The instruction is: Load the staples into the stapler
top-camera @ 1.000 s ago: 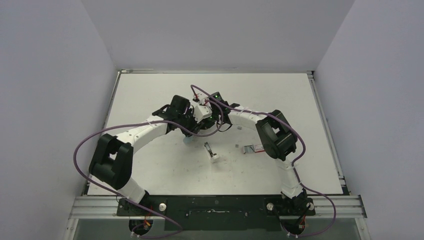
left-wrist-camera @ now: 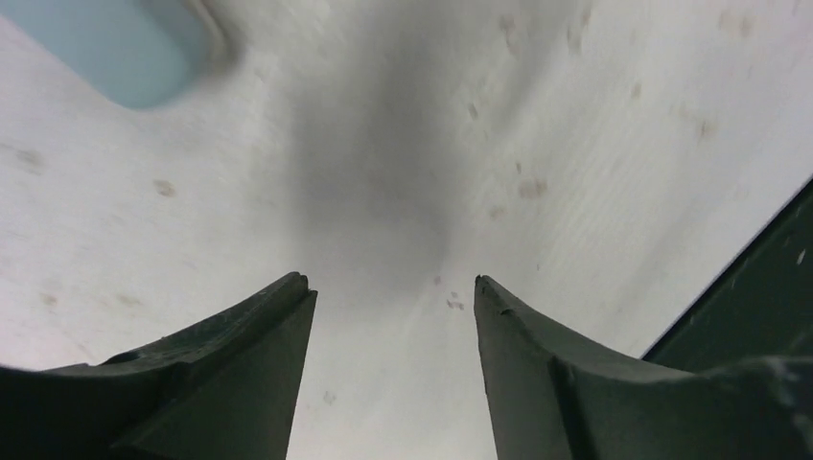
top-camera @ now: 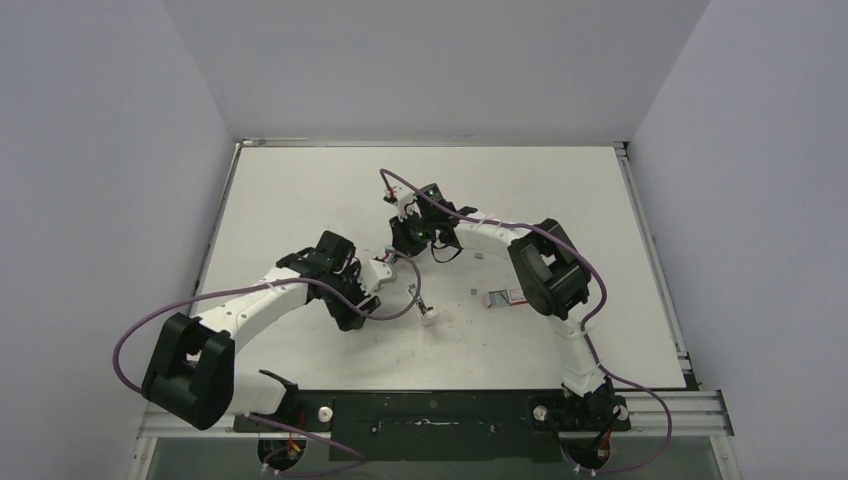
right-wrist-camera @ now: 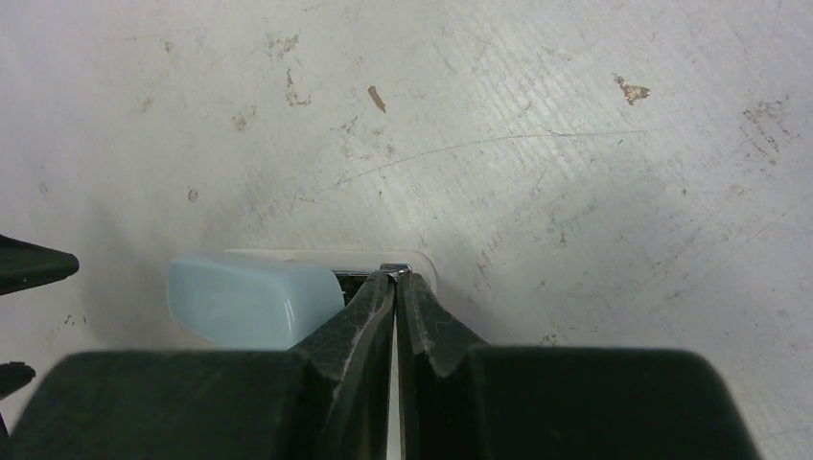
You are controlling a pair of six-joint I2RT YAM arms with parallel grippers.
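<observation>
In the right wrist view a stapler with a light blue body and white base lies on the table, my right gripper shut on its metal part at one end. In the top view that gripper is at the centre back, largely hiding the stapler. My left gripper is lower left of it; in the left wrist view its fingers stand apart over bare table with nothing between, a blurred light blue object at upper left.
A white stapler-like object with a dark channel lies front centre. A grey-and-red box and small grey pieces lie to the right. The back right corner of the table is clear.
My left arm has drawn back from beside the right gripper toward the front left. The right arm has stayed in place.
</observation>
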